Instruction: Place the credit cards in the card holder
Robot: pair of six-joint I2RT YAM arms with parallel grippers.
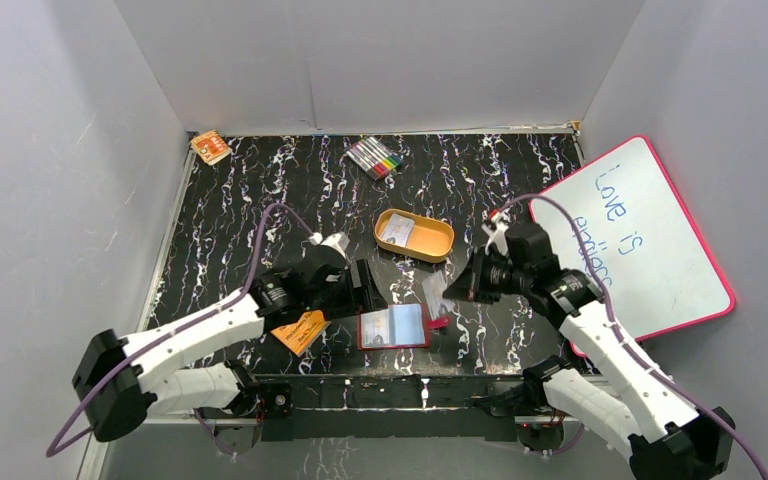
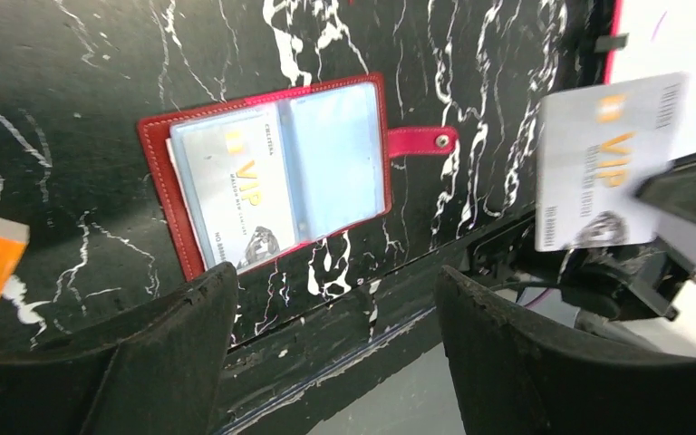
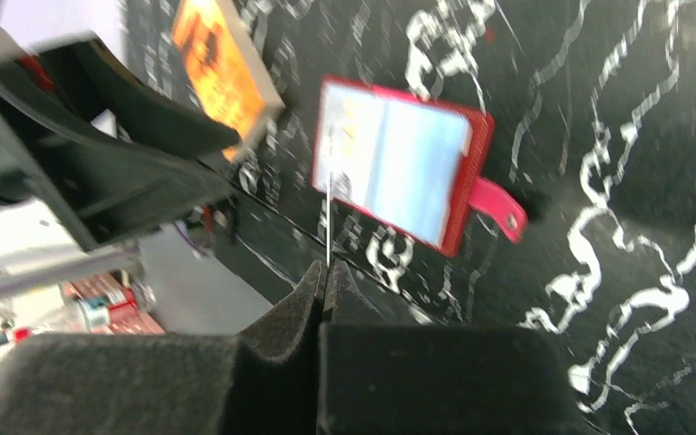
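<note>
The red card holder (image 1: 408, 325) lies open near the front edge, a VIP card (image 2: 236, 190) in its left sleeve, the right sleeve (image 2: 335, 149) pale blue and apparently empty. My right gripper is shut on a credit card (image 2: 598, 163), seen edge-on in its wrist view, above and right of the holder. My left gripper stands open above the holder, nothing between its fingers. The orange tray (image 1: 430, 240) behind the holder holds another card (image 1: 396, 229).
An orange booklet (image 1: 296, 330) lies left of the holder. Markers (image 1: 374, 157) and a small orange packet (image 1: 211, 147) sit at the back. A whiteboard (image 1: 660, 250) covers the right side.
</note>
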